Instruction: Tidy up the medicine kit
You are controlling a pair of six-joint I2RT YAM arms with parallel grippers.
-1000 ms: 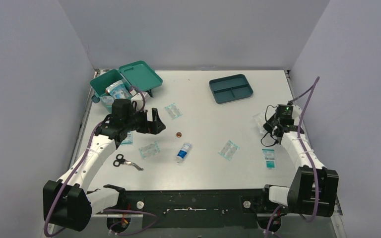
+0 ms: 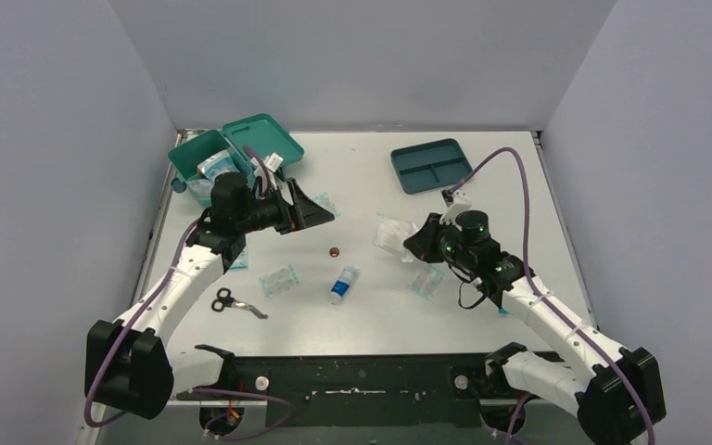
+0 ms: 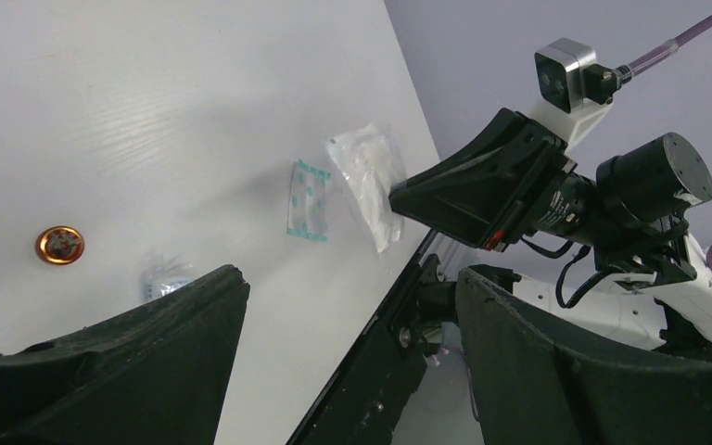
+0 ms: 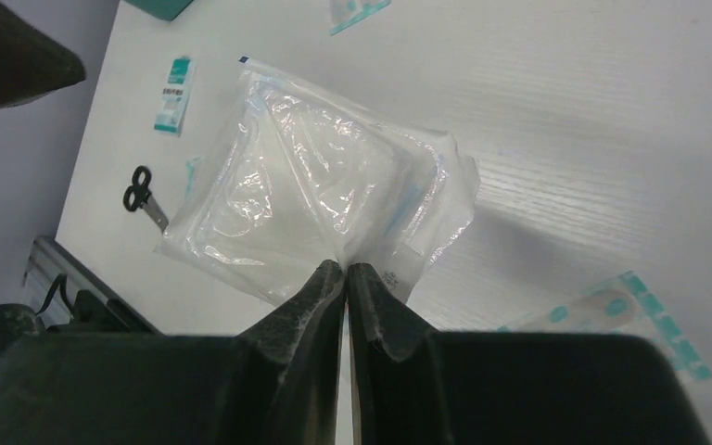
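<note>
A clear plastic bag with a white, folded content (image 4: 315, 176) hangs from my right gripper, whose fingers are closed on its edge. In the top view this bag (image 2: 393, 235) is held above the middle of the table, right of centre. My left gripper (image 2: 323, 213) faces it from the left with its fingers apart; in the left wrist view the gap between the fingers is empty. The green kit box (image 2: 185, 158) stands open at the back left, holding several packets, its lid (image 2: 264, 139) folded out beside it. A dark green divided tray (image 2: 431, 167) lies at the back right.
On the table lie scissors (image 2: 238, 303), a blue-and-white roll in a clear wrapper, a small brown round object (image 2: 334, 252) and several flat packets, one of them a teal-patterned packet (image 2: 279, 281). The front middle of the table is mostly clear.
My right gripper has carried the bag leftward from the table's right side to near the middle. My left gripper has shifted slightly right and toward the back.
</note>
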